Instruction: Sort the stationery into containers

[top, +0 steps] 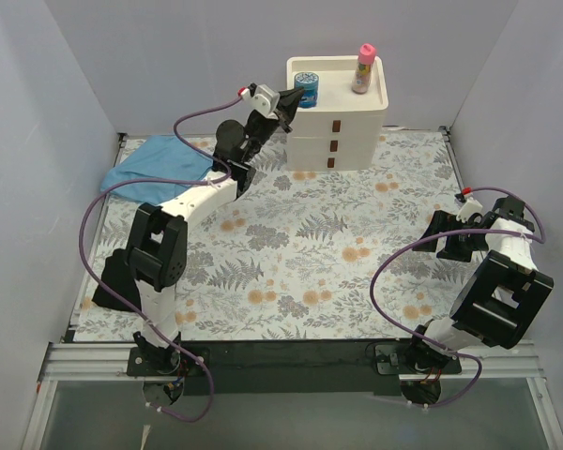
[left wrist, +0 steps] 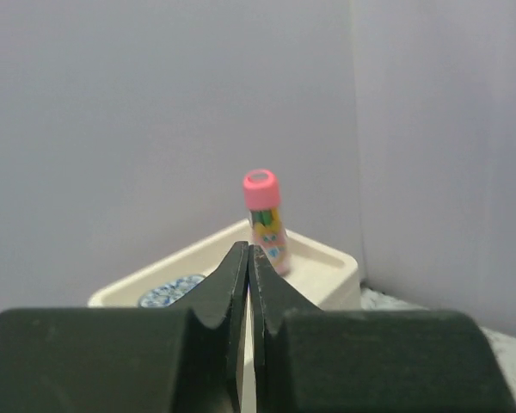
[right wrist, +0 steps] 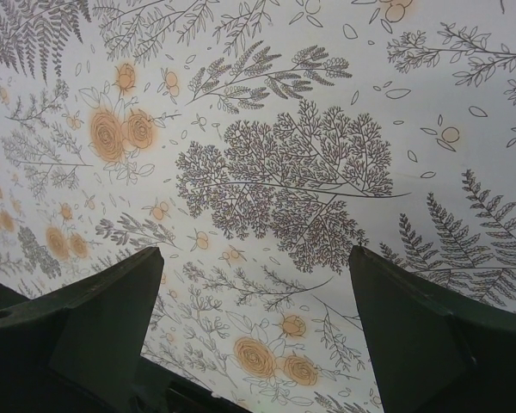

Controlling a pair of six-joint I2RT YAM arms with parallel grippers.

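A blue round container (top: 306, 89) stands at the left end of the top tray of a cream drawer unit (top: 311, 150). A clear bottle with a pink cap (top: 364, 68) and colourful contents stands at the tray's right end, upright. Just left of the blue container is my left gripper (top: 294, 97). In the left wrist view its fingertips (left wrist: 240, 262) meet with nothing visible between them, and the bottle (left wrist: 267, 222) rises behind. Far to the right, my right gripper (top: 426, 240) is open above bare patterned cloth, its fingers (right wrist: 112, 323) wide apart. The drawers are shut.
A blue cloth (top: 158, 169) lies at the back left. The black cloth (top: 120, 281) at the left is partly covered by my left arm. The middle of the patterned table cover (top: 310, 248) is clear. Walls stand close on both sides.
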